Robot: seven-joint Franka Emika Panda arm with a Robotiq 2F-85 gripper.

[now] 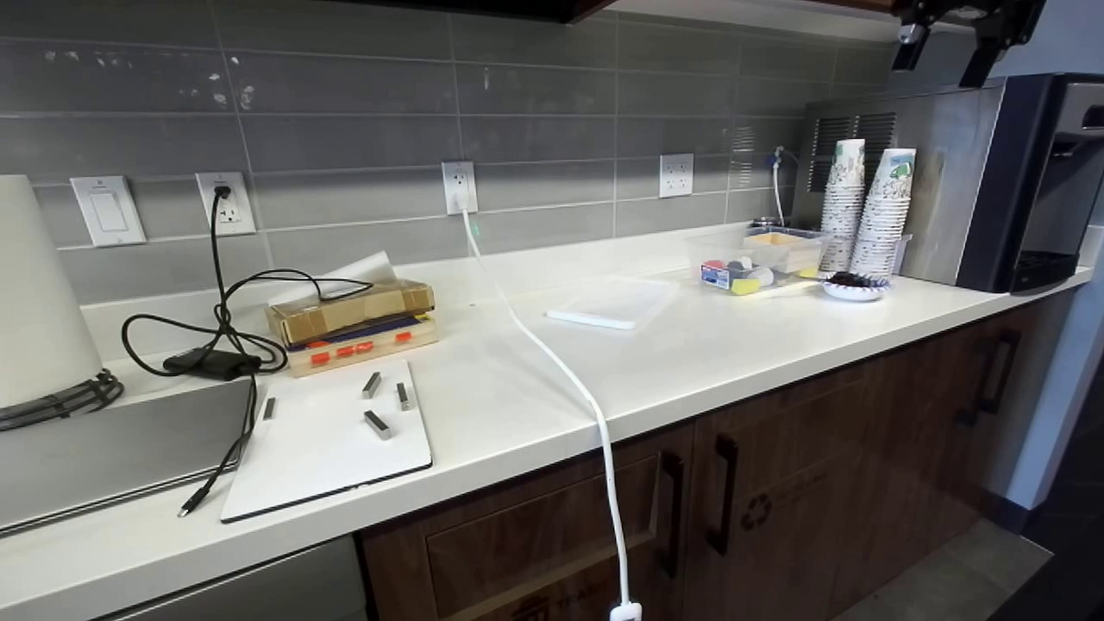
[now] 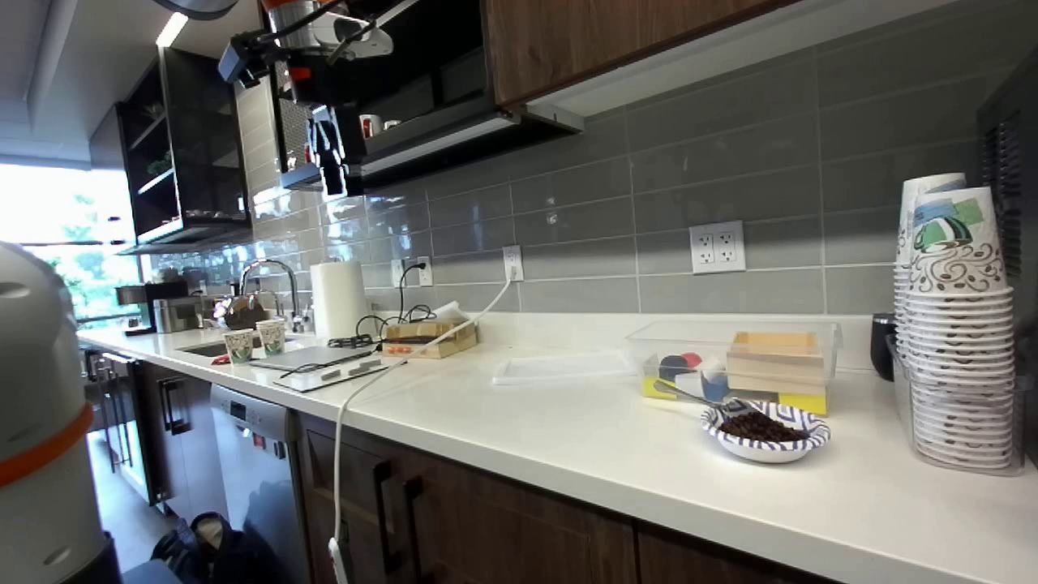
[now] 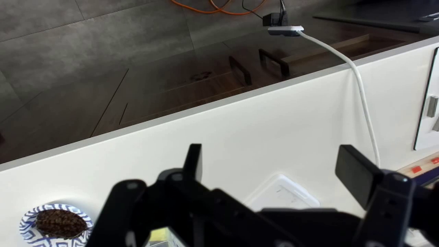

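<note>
High above the counter, my gripper stands open, its two dark fingers wide apart with nothing between them. In exterior view 1 the gripper [image 1: 942,62] shows at the top right edge, well clear of everything below. A patterned bowl [image 2: 764,449] of dark brown bits rests on the counter, with a spoon or fork [image 2: 696,394] leaning on its rim. Behind it sits a clear bin [image 2: 832,350] of assorted items. A white lid or tray [image 1: 590,317] lies flat mid-counter. On a white board [image 1: 310,461] at the left are several small metal blocks [image 1: 378,424].
A white cable [image 1: 559,362] runs from the wall outlet across the counter and over its front edge. Stacked paper cups [image 1: 885,212] stand by the large appliance at the right. Boxes [image 1: 357,321] and a black cord lie at the left. The counter's front middle is otherwise bare.
</note>
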